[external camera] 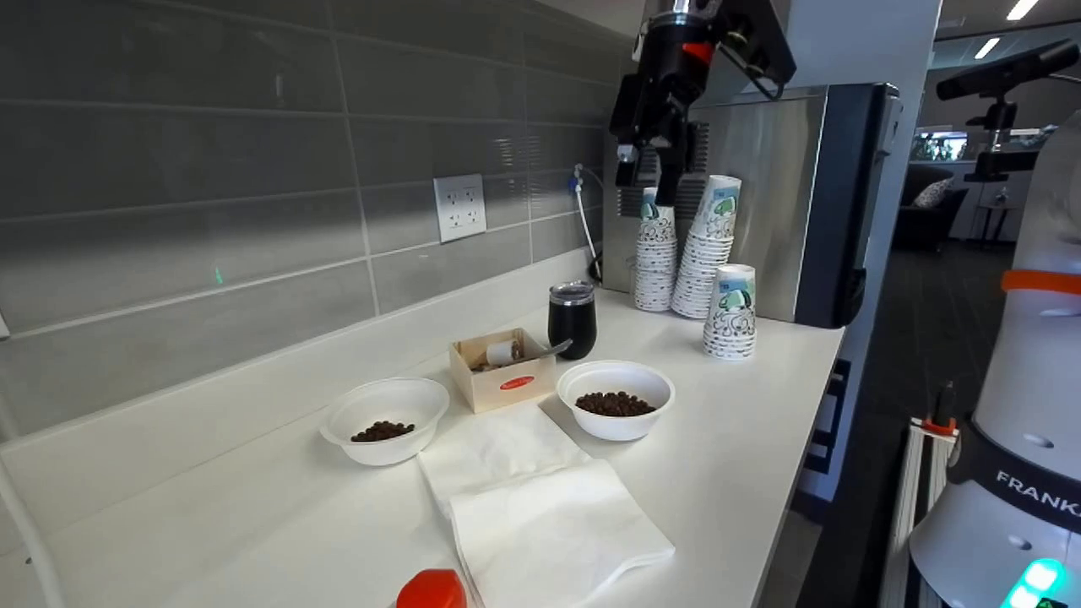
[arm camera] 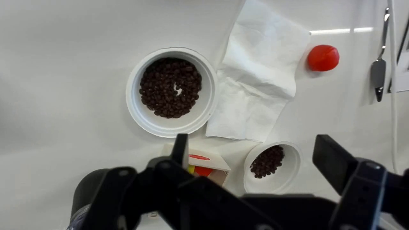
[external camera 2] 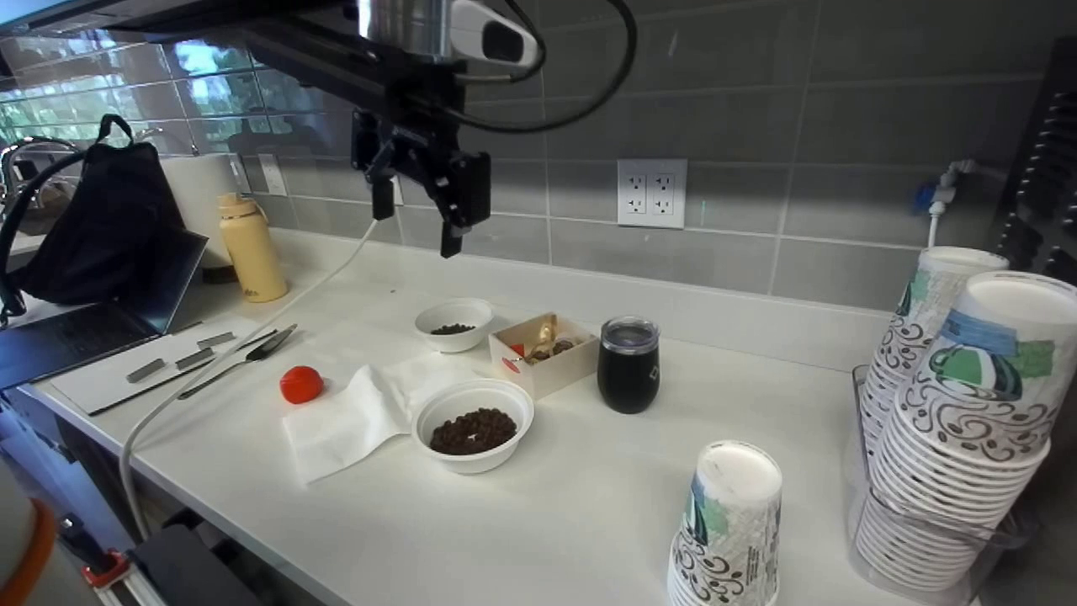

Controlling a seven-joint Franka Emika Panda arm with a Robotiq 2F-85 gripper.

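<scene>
High above the counter, my gripper (external camera 2: 416, 224) stands open, its fingers apart with nothing between them. A white bowl (external camera: 615, 400) holds a broad layer of dark beans (arm camera: 170, 87). The second white bowl (arm camera: 293, 168), with a smaller heap of dark beans (external camera: 382, 431), stands farther left in exterior view 1. Between the bowls and the wall sits a small wooden box (external camera 2: 545, 369) with mixed items and a spoon-like handle sticking out. White napkins (external camera: 552, 527) lie flat beside the bowls. In the wrist view the gripper body hides part of the box.
A black tumbler (external camera 2: 628, 365) is near the box. Stacked paper cups (external camera: 731, 312) stand by the steel appliance (external camera: 765, 192). Past the napkins lie a red object (arm camera: 323, 57), a spatula-like utensil (arm camera: 378, 71) and a white cable (external camera 2: 252, 338). Bare counter lies in front of the tumbler.
</scene>
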